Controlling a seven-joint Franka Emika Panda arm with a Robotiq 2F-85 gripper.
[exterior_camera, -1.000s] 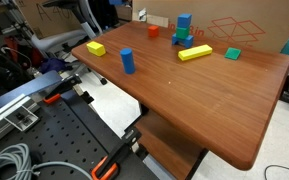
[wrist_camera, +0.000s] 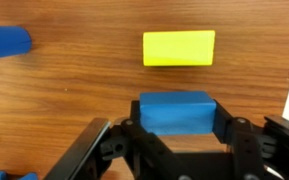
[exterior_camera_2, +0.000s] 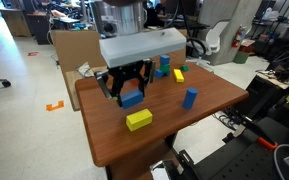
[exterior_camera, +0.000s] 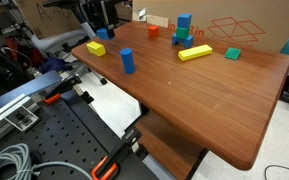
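My gripper is shut on a blue block (wrist_camera: 177,108), one finger at each end of it in the wrist view. In exterior view 2 the blue block (exterior_camera_2: 132,99) hangs slightly tilted above the table, up and left of a yellow block (exterior_camera_2: 139,120). The yellow block (wrist_camera: 179,48) lies flat on the wood, apart from the held one. Exterior view 1 has the blue block (exterior_camera: 103,33) just beyond the yellow block (exterior_camera: 96,49), near the table's left end.
A blue cylinder (exterior_camera: 127,61) stands upright on the table (exterior_camera: 209,95). Farther back are a blue-green stack (exterior_camera: 183,30), a red block (exterior_camera: 153,31), a long yellow block (exterior_camera: 196,53) and a green piece (exterior_camera: 233,53). The table's right half is largely bare.
The gripper has come down with the blue block, shifting slightly left in exterior view 1. The yellow block and the cylinder have stayed put.
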